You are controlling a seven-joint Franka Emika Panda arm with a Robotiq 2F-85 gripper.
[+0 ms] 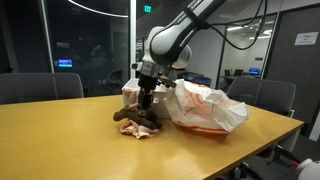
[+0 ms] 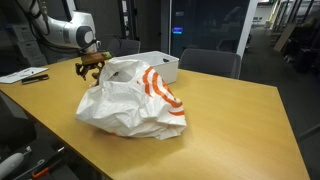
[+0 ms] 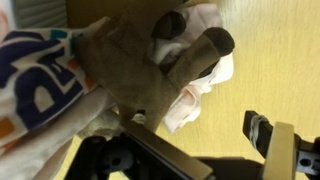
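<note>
A brown, soft-looking item with dark-tipped parts (image 3: 135, 65), perhaps a glove or plush toy, lies on the table beside the white bag. A pale pink cloth (image 3: 185, 108) lies partly under it, and the same cloth (image 1: 139, 130) shows at its front in exterior view 1. My gripper is open, low over the brown item (image 1: 128, 114). In the wrist view, the left finger overlaps the brown item's edge, while the right finger (image 3: 257, 130) is over bare table. I cannot tell whether the fingers touch it.
A large crumpled white bag with orange print (image 2: 140, 105) stands close beside the gripper. Behind it is a white box (image 2: 156, 66). Chairs (image 2: 208, 61) line the table's far side. Much of the wooden table (image 1: 60, 140) is clear.
</note>
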